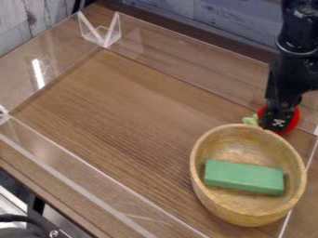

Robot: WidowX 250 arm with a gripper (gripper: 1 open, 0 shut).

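Note:
My black gripper (pixel 276 100) comes in from the top right and hangs low over a red round object (pixel 282 118), partly covering it; whether its fingers hold it I cannot tell. A small light-green piece (pixel 250 120) shows at the red object's left. Just below stands a round wooden bowl (pixel 213 145) with a green block (pixel 243 177) lying in it.
The wooden tabletop (pixel 112 112) is clear across the middle and left. A clear, V-shaped plastic piece (pixel 99 31) sits at the back left, near the table's edge.

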